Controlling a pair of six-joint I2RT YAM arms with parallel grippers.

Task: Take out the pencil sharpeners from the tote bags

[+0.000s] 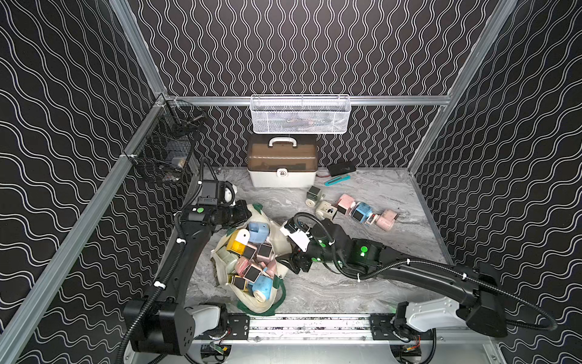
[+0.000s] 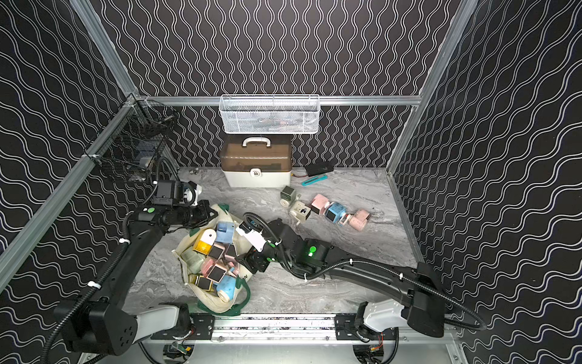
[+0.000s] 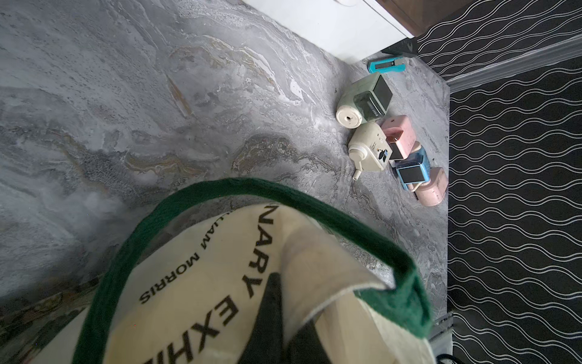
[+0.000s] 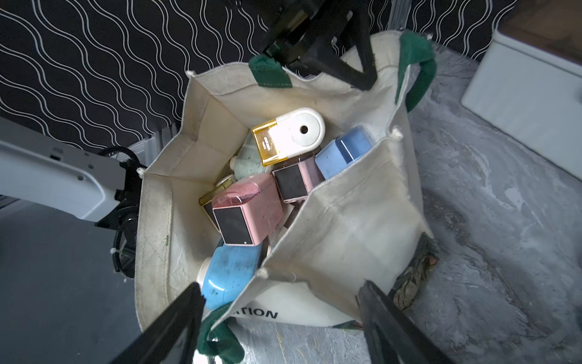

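The cream tote bag with green handles [image 1: 280,245] stands wide-mouthed at the left of the table. Inside it lie several pencil sharpeners, among them a yellow-and-white one [image 4: 297,136], pink ones [image 4: 260,209] and blue ones [image 4: 233,276]. My left gripper [image 1: 242,213] is shut on the bag's back-left rim; in the left wrist view its dark fingers [image 3: 266,330] pinch the cream cloth. My right gripper stands open at the opposite rim, fingers apart, with the bag's edge and white side visible between and beyond them. Whether the fingers touch the cloth, I cannot tell.
Several sharpeners lie loose at the table's back right: a green one [image 3: 363,100], a cream one [image 3: 369,147], a blue one [image 3: 414,166] and pink ones. Behind them are a teal cutter [image 1: 337,180] and a brown-lidded box [image 1: 282,170]. The front right table is clear.
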